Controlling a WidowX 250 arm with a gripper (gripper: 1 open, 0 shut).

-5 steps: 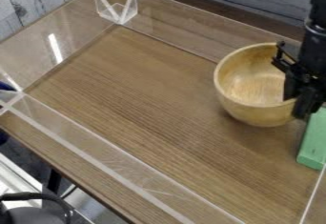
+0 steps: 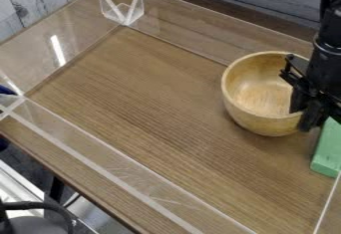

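Observation:
A wooden bowl sits tilted at the right of the tabletop. My black gripper reaches in from the right and is shut on the bowl's right rim; its fingertips are partly hard to make out against the arm. A green block lies just right of and below the bowl, partly cut off by the frame edge.
Clear plastic panels line the table at left and top. A small clear bracket stands at the back left. The middle and front of the table are clear. Black hardware shows at the lower left.
The bowl and my gripper have shifted slightly left over the last second. The green block looks unmoved.

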